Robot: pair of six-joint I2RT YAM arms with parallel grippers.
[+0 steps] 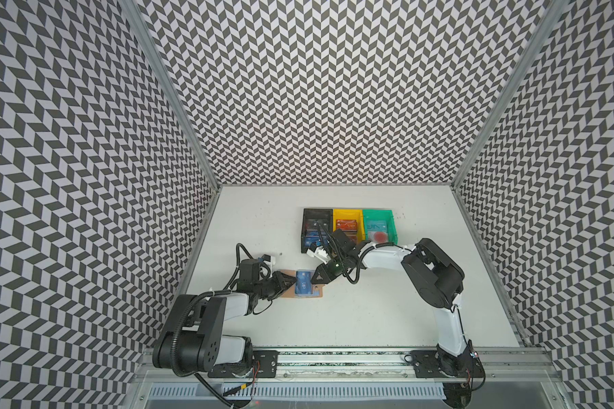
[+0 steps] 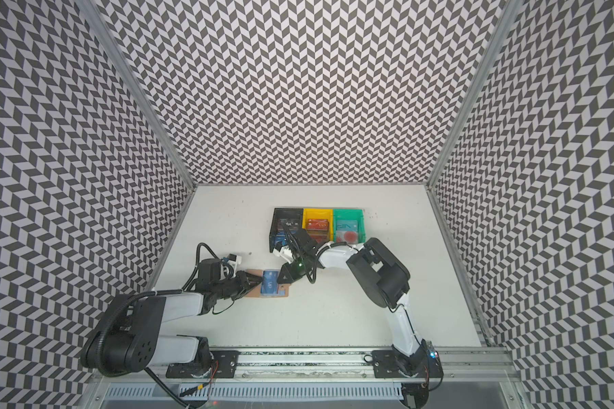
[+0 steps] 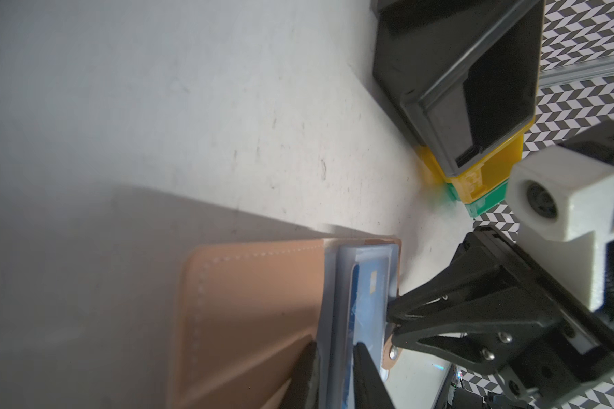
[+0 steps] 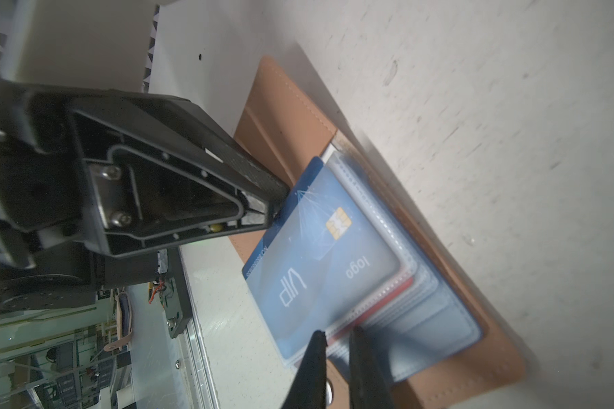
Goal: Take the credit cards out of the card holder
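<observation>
A tan card holder (image 1: 288, 289) lies open on the table, with clear sleeves holding a blue VIP card (image 4: 317, 252) and others beneath it, a red edge showing. My left gripper (image 1: 290, 279) is at the cards from the left, its fingertips at the blue card's edge in the right wrist view. My right gripper (image 1: 315, 279) reaches in from the right, its fingertips at the opposite side of the card stack. How far either finger is open, and whether anything is between the fingers, is hard to tell.
Black (image 1: 317, 212), yellow (image 1: 348, 214) and green (image 1: 379, 215) bins holding cards stand just behind the holder, close to my right arm. The table's front and left side are mostly clear.
</observation>
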